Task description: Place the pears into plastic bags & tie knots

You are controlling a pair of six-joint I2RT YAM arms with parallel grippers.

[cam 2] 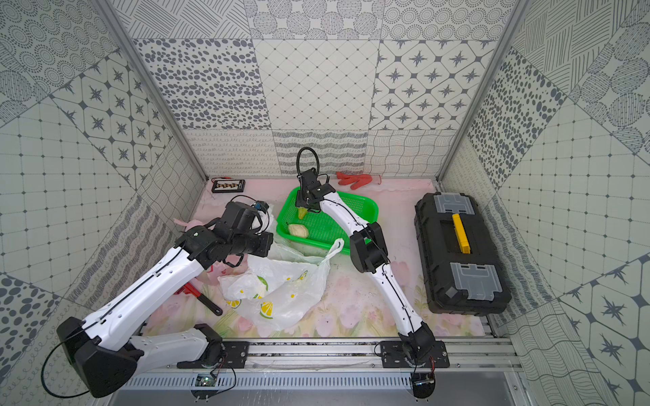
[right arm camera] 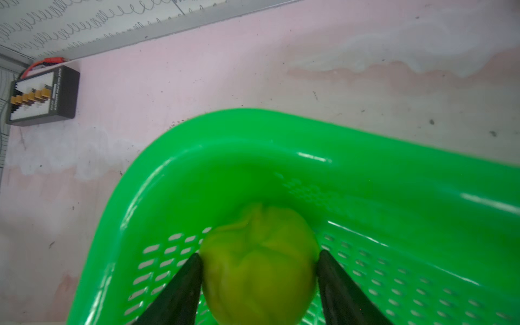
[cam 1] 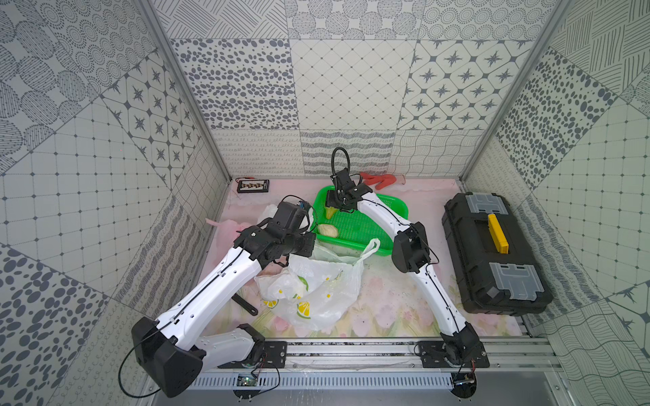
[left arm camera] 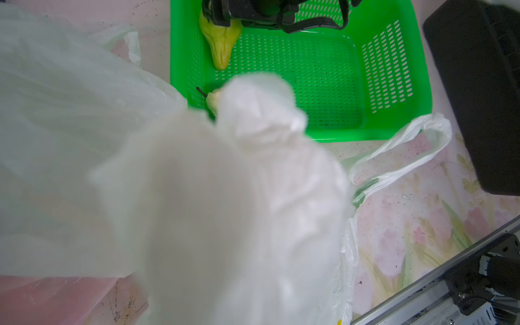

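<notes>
A yellow-green pear [right arm camera: 260,265] lies in the far left corner of the green basket [cam 1: 355,247]. My right gripper reaches down over it, its fingers parted on either side of the fruit; whether both pads touch is unclear. A second, paler pear [cam 2: 298,230] rests near the basket's front left. The white plastic bag [cam 1: 331,297] with lemon prints spreads over the table in front, one handle loop [left arm camera: 428,135] standing up by the basket. My left gripper [cam 1: 306,245] is shut at the bag's upper left; bunched plastic [left arm camera: 260,205] hides its fingers in the left wrist view.
A black toolbox [cam 1: 497,253] fills the right side. Behind the basket lies a red glove-like item [cam 2: 354,180]; a small black device [cam 1: 252,185] sits back left. A red-and-black handled tool [cam 2: 203,297] lies front left. Front right table is otherwise bare.
</notes>
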